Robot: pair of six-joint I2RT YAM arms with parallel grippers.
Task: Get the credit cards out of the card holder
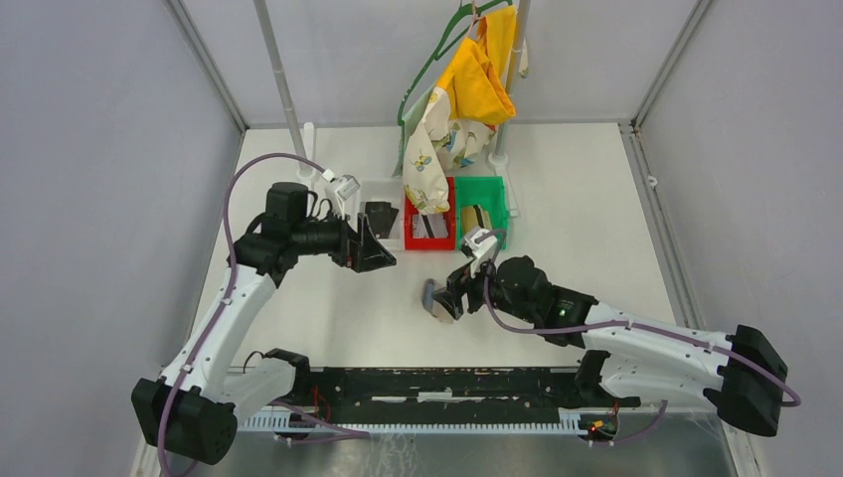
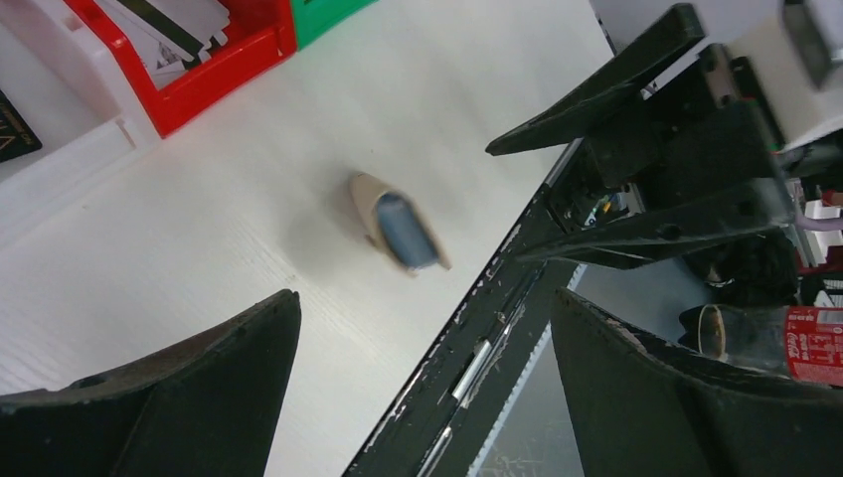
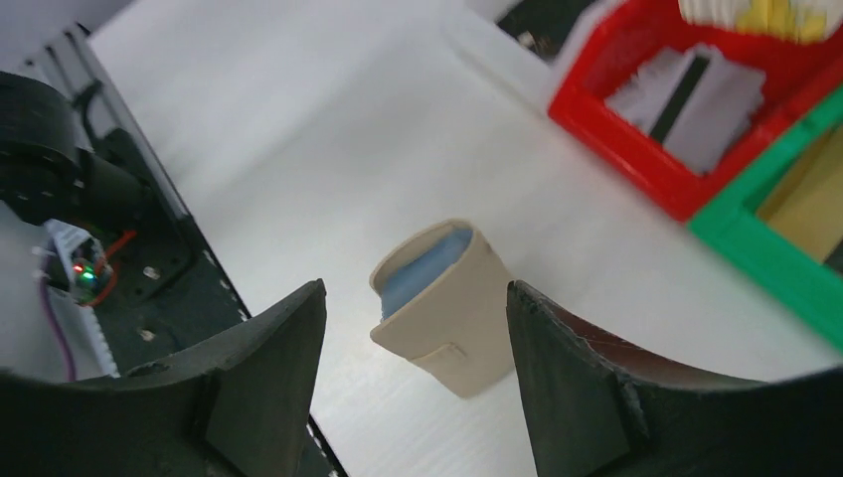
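A beige card holder (image 1: 437, 303) with a blue-grey opening is at my right gripper's fingertips (image 1: 452, 298) in the top view. In the right wrist view the holder (image 3: 457, 328) sits between the fingertips, its opening upward, and my right gripper's fingers are apart, not gripping it. Individual cards inside cannot be made out. My left gripper (image 1: 368, 253) stands open above the table, left of and behind the holder. The left wrist view shows the holder (image 2: 408, 231) below and between its empty fingers.
A white tray (image 1: 393, 241) with dark cards, a red tray (image 1: 429, 245) with light cards and a green tray (image 1: 497, 189) with gold cards stand at the back, under hanging clothes (image 1: 472, 79). The table (image 1: 587, 219) is clear on both sides.
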